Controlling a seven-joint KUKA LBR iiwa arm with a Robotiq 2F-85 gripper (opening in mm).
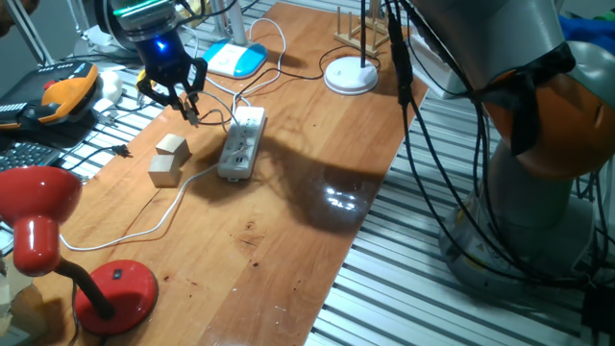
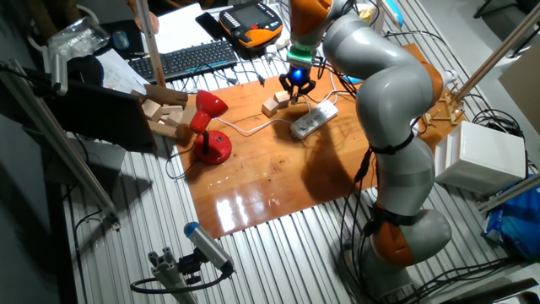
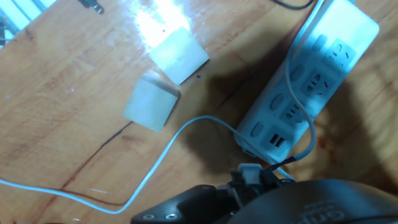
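Note:
In exterior view 1 my gripper (image 1: 189, 108) hangs over the far left of the table, shut on a small plug (image 1: 193, 118) with a thin cable trailing from it. A pale block-like end of the plug (image 3: 250, 172) shows at the fingers in the wrist view; most of the grip is hidden by the gripper body. The white power strip (image 1: 242, 142) lies to the right of and below the gripper, with sockets and USB ports upward. The plug is apart from the strip in exterior view 1. A white cable (image 3: 165, 152) runs beside and across the strip.
Two wooden blocks, one nearer (image 1: 164, 171) and one farther (image 1: 173, 147), lie left of the strip. A red lamp (image 1: 115, 296) stands at the near left, a white round base (image 1: 351, 75) at the back. The table's near middle is clear.

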